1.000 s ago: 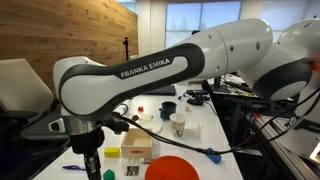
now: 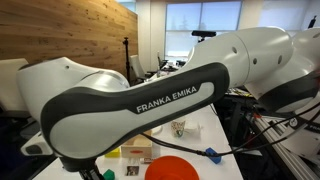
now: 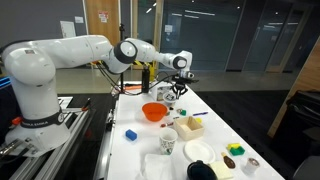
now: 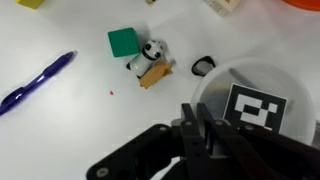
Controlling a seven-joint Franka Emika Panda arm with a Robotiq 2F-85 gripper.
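Observation:
In the wrist view, a white round bowl (image 4: 215,98) lies at the right, a black-and-white square marker (image 4: 255,106) showing within its outline. My gripper overlaps the bowl's left rim and appears shut on it; the exact contact is hard to see. Up and left of the bowl are a green cube (image 4: 124,42), a small white-and-black object (image 4: 148,55) and an orange-brown piece (image 4: 155,74). A small black object (image 4: 203,66) sits beside the rim. Exterior view 1 has the arm covering most of this spot.
A purple pen (image 4: 36,82) and yellow block (image 4: 52,71) lie at the wrist view's left. Exterior view 2 shows an orange bowl (image 3: 154,111), wooden box (image 3: 188,126), mug (image 3: 166,147), white plate (image 3: 200,151) and blue block (image 3: 130,134). Bare table separates several of them.
In exterior view 1 the arm has moved left and grown larger toward the camera. Its hand now covers the purple pen that showed before. The tabletop objects still visible look unmoved.

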